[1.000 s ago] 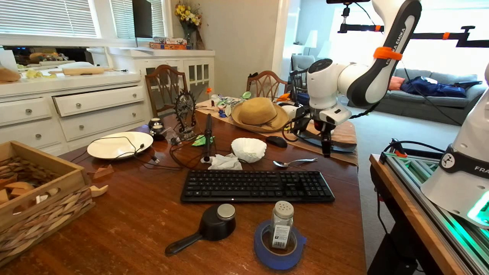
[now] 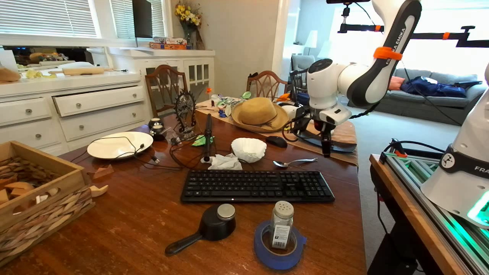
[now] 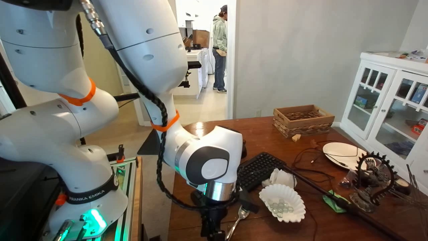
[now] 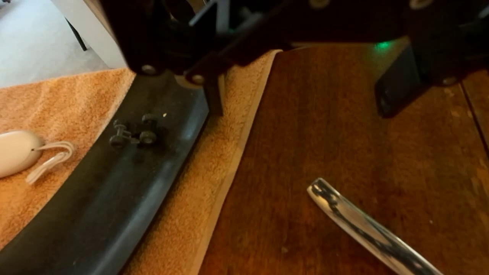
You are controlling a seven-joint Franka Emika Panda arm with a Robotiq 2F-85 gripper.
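Observation:
Low over the table's right edge, my gripper stands open, with nothing between its widely parted fingers. Below it in the wrist view lies the handle of a metal spoon (image 4: 371,227), apart from the fingers. Exterior view 1 has the whole spoon (image 2: 293,162) flat on the wood between the keyboard (image 2: 259,186) and a white fluted bowl (image 2: 248,150). Glass beads rest inside that bowl (image 3: 262,196), as exterior view 2 shows. A dark curved tray (image 4: 114,197) with a small wheeled piece (image 4: 133,133) on it lies beside the spoon on an orange towel (image 4: 220,183).
Toward the front are a black measuring cup (image 2: 217,224) and a shaker (image 2: 282,220) standing inside a blue tape roll (image 2: 270,261). A wooden basket (image 2: 68,172) sits at the left, a white plate (image 2: 117,146) behind it. Cables and a black pole (image 3: 333,196) cross the middle.

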